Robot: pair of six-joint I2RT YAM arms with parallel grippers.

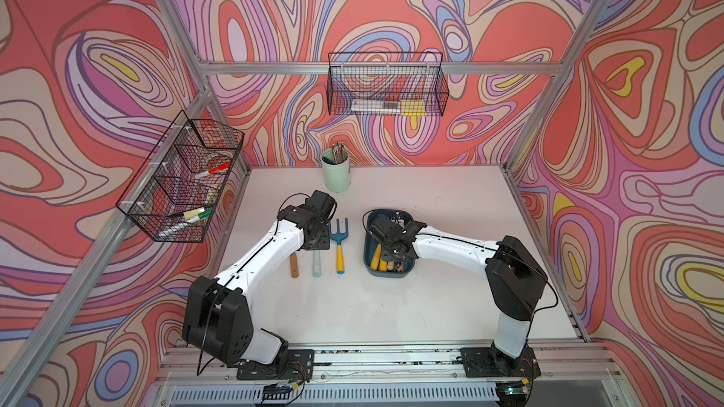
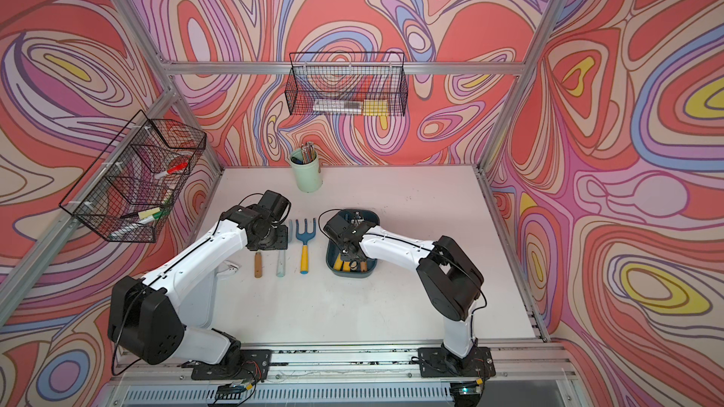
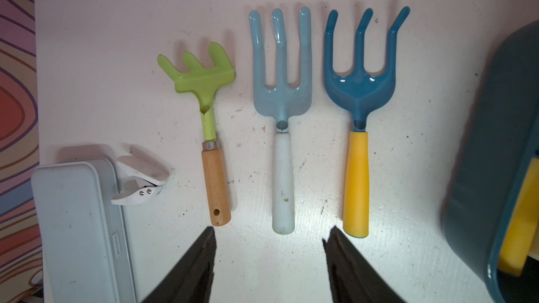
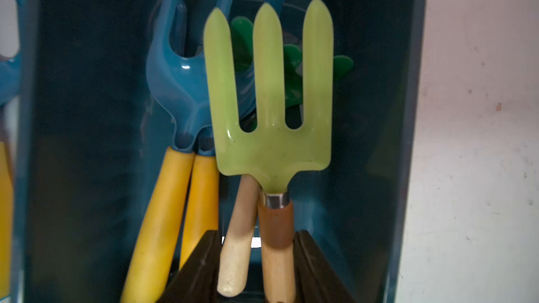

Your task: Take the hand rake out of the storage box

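The dark teal storage box [image 4: 410,89] holds several garden tools. On top lies a light green three-pronged fork [image 4: 269,140] with a wooden handle; beneath are blue tools with yellow handles [image 4: 154,230] and green tools [image 4: 342,66]. My right gripper is over the box, part open, with the wooden handle between its fingertips; whether they touch it is unclear. My left gripper is open above the table, holding nothing, near three tools lying in a row: a green rake [image 3: 205,87], a pale blue fork [image 3: 283,101] and a dark blue fork [image 3: 356,179].
A grey case [image 3: 78,230] and a white clip [image 3: 140,179] lie at the left. A mint cup [image 1: 336,175] with utensils stands at the back. Wire baskets [image 1: 388,101] hang on the frame. The table's right side is clear.
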